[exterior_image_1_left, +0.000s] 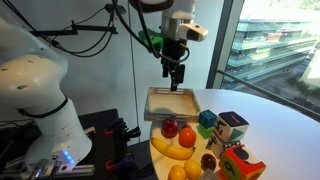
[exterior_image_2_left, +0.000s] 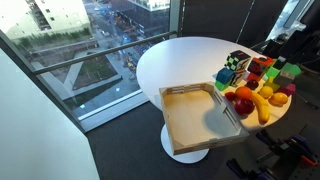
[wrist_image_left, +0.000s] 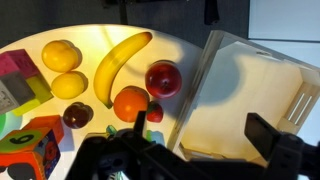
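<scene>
My gripper (exterior_image_1_left: 172, 76) hangs in the air above the table with its fingers pointing down. In the wrist view its two black fingers (wrist_image_left: 278, 148) stand wide apart with nothing between them. Below lies an open wooden box (wrist_image_left: 235, 85), empty inside. Beside it on the round table are a dark red apple (wrist_image_left: 163, 79), a yellow banana (wrist_image_left: 122, 62), an orange (wrist_image_left: 130, 103) and a small red strawberry (wrist_image_left: 155, 112), partly hidden by the left finger. Two yellow fruits (wrist_image_left: 61, 56) and a dark purple one (wrist_image_left: 77, 115) lie farther left.
Colourful blocks (exterior_image_1_left: 231, 128) and an orange-and-black cube (exterior_image_1_left: 240, 163) crowd one side of the table. A teal cube (exterior_image_1_left: 207, 119) stands near the box. The white tabletop (exterior_image_2_left: 185, 50) behind is clear, with windows beyond it.
</scene>
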